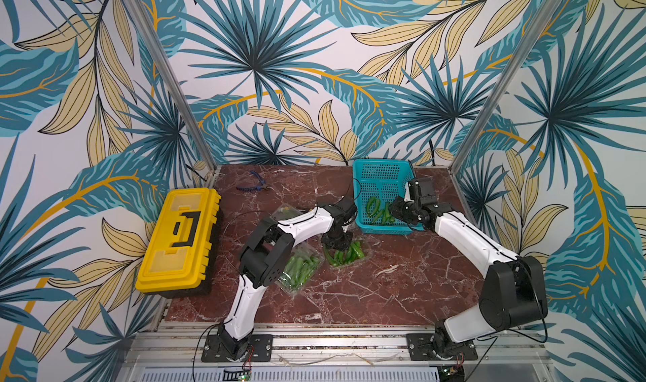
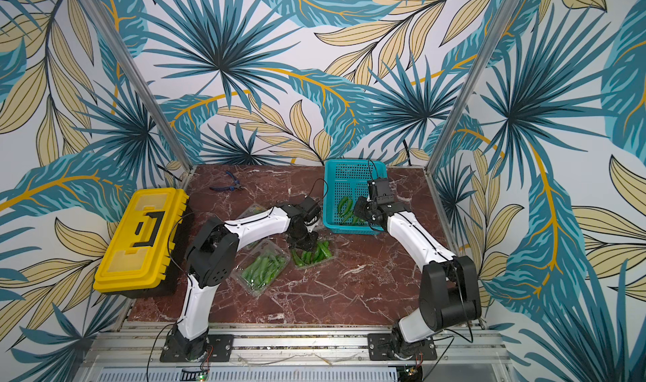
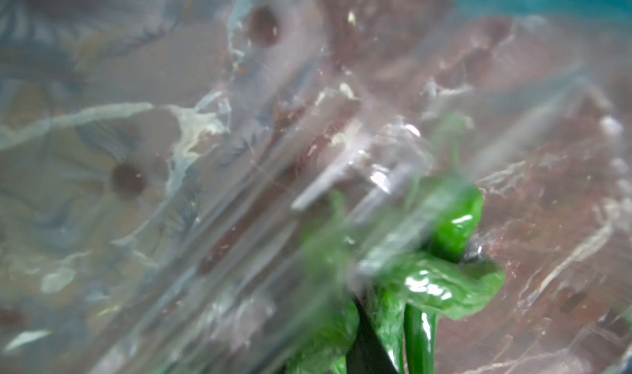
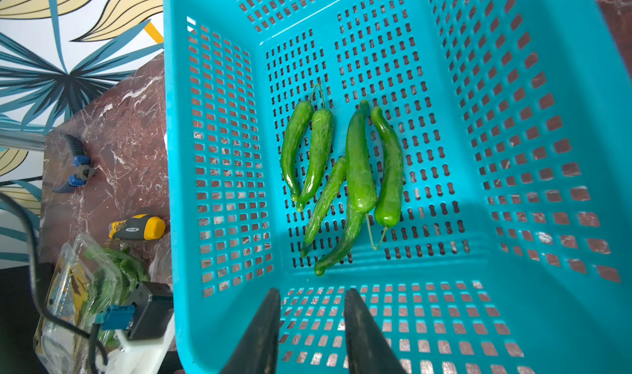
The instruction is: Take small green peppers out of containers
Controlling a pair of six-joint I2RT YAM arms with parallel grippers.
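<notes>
Several green peppers (image 4: 358, 156) lie in the turquoise basket (image 4: 197, 143). My right gripper hangs over the basket's near end, its fingers apart with nothing between them. My left gripper (image 1: 336, 240) is down at the clear container of peppers (image 2: 313, 254) below the basket. In the left wrist view, blurred clear plastic and green peppers (image 3: 454, 288) fill the lower middle, with one dark fingertip among them; whether the gripper is open or shut is hidden. A second clear container of peppers (image 1: 299, 271) lies to the left.
A yellow toolbox (image 1: 178, 240) stands at the table's left. Pliers (image 1: 252, 187) lie at the back, and a yellow-handled tool (image 4: 138, 227) left of the basket. The table's front right is clear.
</notes>
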